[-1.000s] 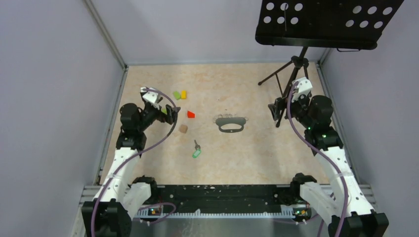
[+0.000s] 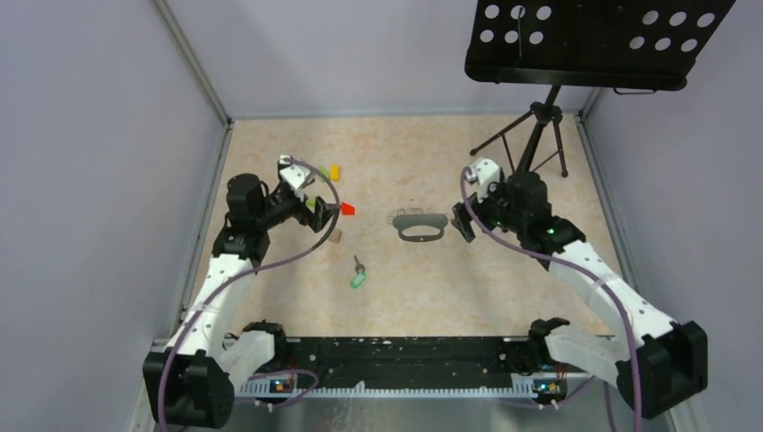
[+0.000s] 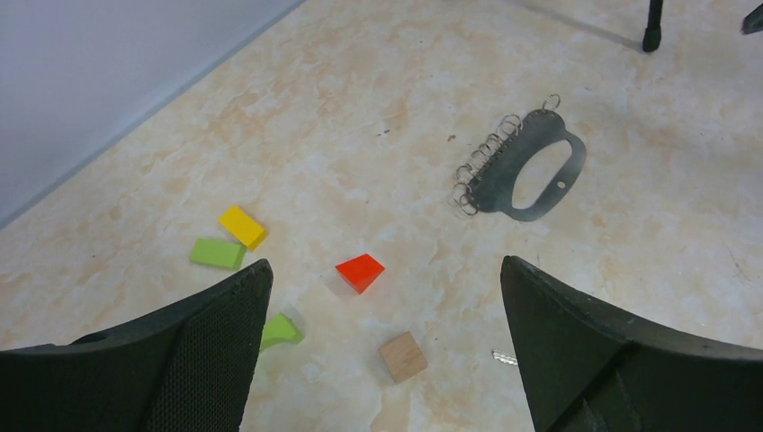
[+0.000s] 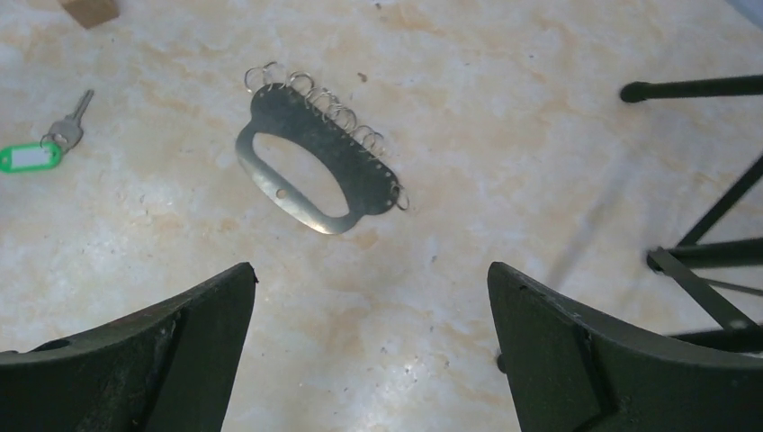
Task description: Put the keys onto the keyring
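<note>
A grey metal plate with several rings along its edge lies at mid-table. Left of it and nearer the front lies a key with a green tag. My left gripper hangs open over the coloured blocks, its fingers wide and empty in the left wrist view. My right gripper is open above the table just right of the plate, nothing between its fingers.
Yellow, green, red and wooden blocks lie on the left. A black stand occupies the back right. The front middle is clear.
My right arm has swung leftward, bringing its gripper from beside the stand toward the plate. My left gripper has shifted slightly to the right.
</note>
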